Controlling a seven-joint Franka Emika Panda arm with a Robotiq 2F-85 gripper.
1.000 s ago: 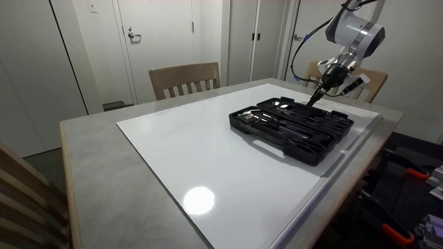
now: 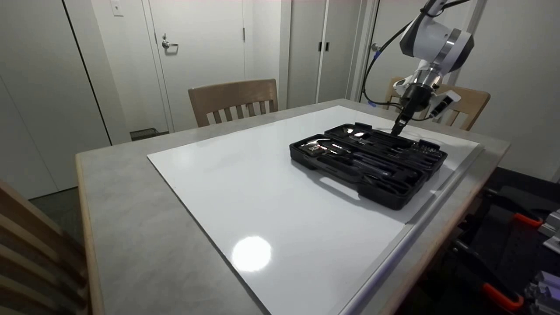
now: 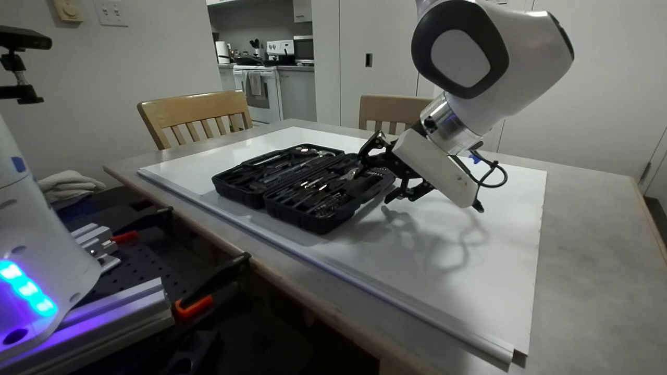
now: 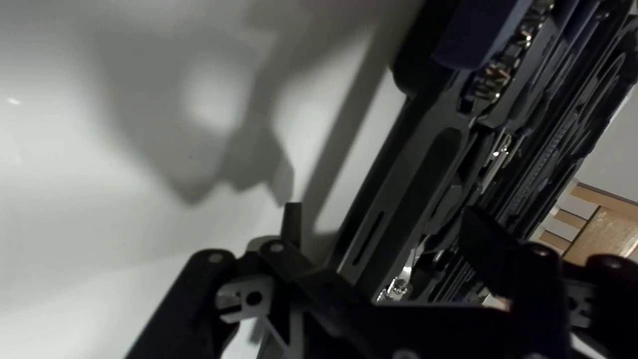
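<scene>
A black tool case (image 2: 370,162) lies unfolded on the white board (image 2: 236,194), its two halves filled with tools. At the case's far side in exterior view 1, my gripper (image 2: 396,130) points steeply down. Exterior view 2 shows the gripper (image 3: 377,177) by the outer edge of the case (image 3: 300,219), its fingers well apart. In the wrist view the fingers are open, with one finger (image 4: 291,224) over the white board and the other finger (image 4: 487,239) over the case's inside. The case's rim (image 4: 398,203) runs through the gap; whether either finger touches it I cannot tell.
Wooden chairs (image 2: 233,99) stand around the table. Much of the white board is bare. A raised strip (image 3: 375,287) follows one board edge, and clamps with orange grips (image 3: 194,306) are beside the table near the robot base.
In exterior view 1 the arm has shifted left and the gripper has turned steeper, its tip moving slightly right. The tool case has not moved.
</scene>
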